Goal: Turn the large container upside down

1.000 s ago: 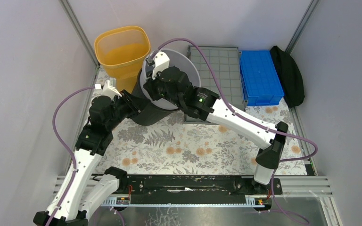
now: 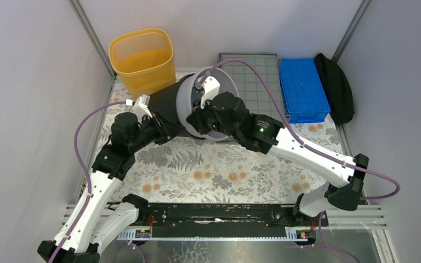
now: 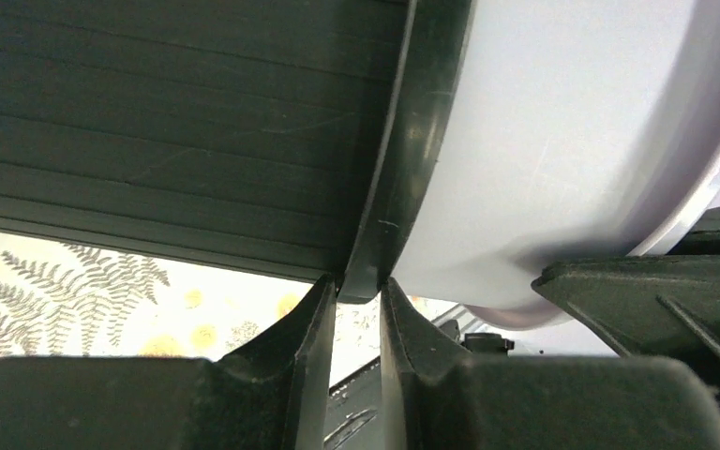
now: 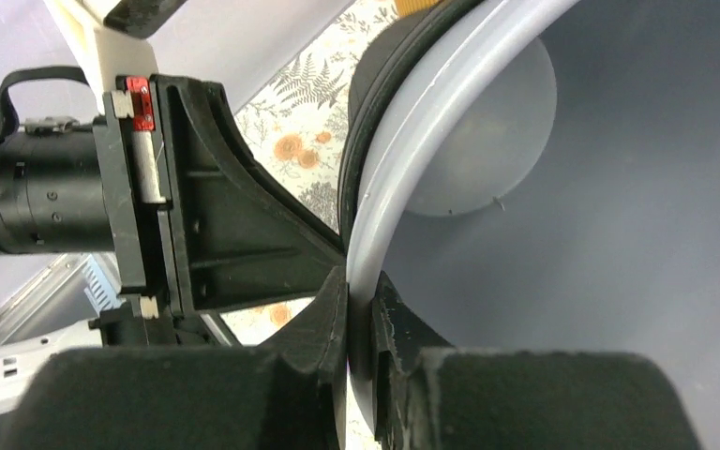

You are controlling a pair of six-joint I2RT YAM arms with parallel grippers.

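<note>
The large container lies tilted onto its side, its mouth facing right: a dark ribbed outer wall (image 3: 169,131) with a black rim (image 3: 412,150), and a light grey inner part (image 2: 227,82) sticking out beyond it. My right gripper is shut on the grey rim (image 4: 431,122), one finger inside and one outside. At the container's near side, my left gripper has its tips slightly apart, with the lower end of the black rim between them. Whether they press on it cannot be told. The container's base is mostly hidden in the top view.
A yellow bin (image 2: 142,63) stands behind left, close to the dark wall. A grey grid tray (image 2: 257,82), a blue crate (image 2: 304,90) and a black cloth (image 2: 334,90) are at back right. The front of the flowered table (image 2: 214,181) is clear.
The container has tipped further over, its mouth swinging right. My right gripper has moved right and slightly forward with the rim; the left gripper has shifted a little right.
</note>
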